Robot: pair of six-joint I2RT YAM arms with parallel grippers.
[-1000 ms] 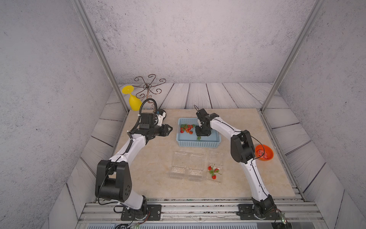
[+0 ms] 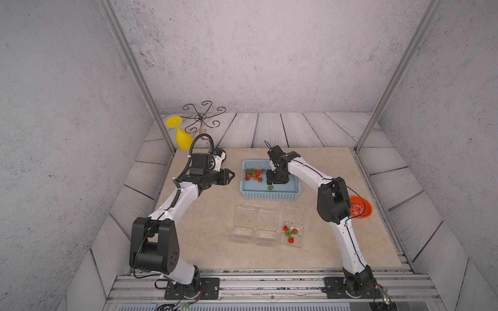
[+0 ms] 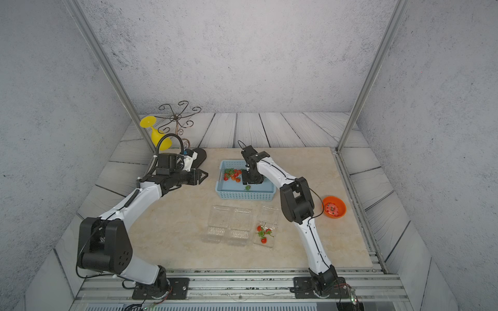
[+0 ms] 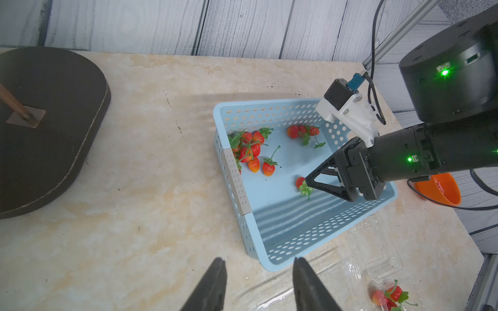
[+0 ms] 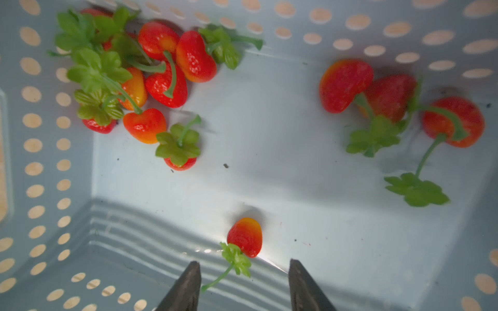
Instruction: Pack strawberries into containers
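Observation:
Strawberries (image 5: 196, 56) lie in a blue perforated basket (image 4: 316, 238), bunched at its left end, with three at the back right. A single strawberry (image 5: 243, 237) lies near the front, just beyond the fingertips of my open right gripper, which is over the basket with nothing between them. My left gripper is open and empty, left of the basket. Clear plastic containers (image 2: 243, 220) stand in front of the basket. The rightmost one holds several strawberries (image 2: 291, 240).
An orange bowl (image 3: 334, 207) sits at the table's right. A dark stand (image 4: 52, 145) with a metal ornament and a yellow vase (image 2: 183, 139) are at the back left. The table (image 3: 160, 228) is clear at the front left.
My right arm has shifted slightly right over the basket. The left arm and the strawberries show no visible change.

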